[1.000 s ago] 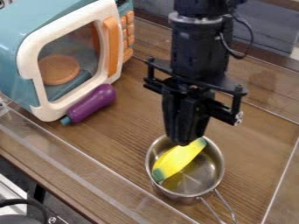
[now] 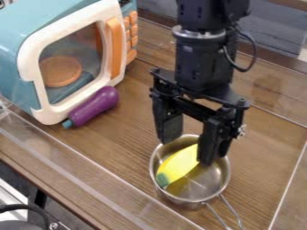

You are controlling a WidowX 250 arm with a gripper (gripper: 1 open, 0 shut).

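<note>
My black gripper [image 2: 189, 135] hangs open over a metal pot [image 2: 210, 189], its two fingers apart above the pot's rim. A yellow object with a green tip [image 2: 180, 166] lies inside the pot, just below the fingers and partly behind the right one. Whether the fingers touch it is hard to tell.
A toy microwave [image 2: 36, 36] with an open-looking window stands at the upper left, and a purple eggplant [image 2: 92, 107] lies beside it. The wooden table [image 2: 114, 153] is clear to the left of the pot. A dark cable is at the lower left corner.
Since a second ago my gripper has opened and come down a little over the pot, its fingers now spread either side above the yellow object. The fingers are farther apart than about a second ago.
</note>
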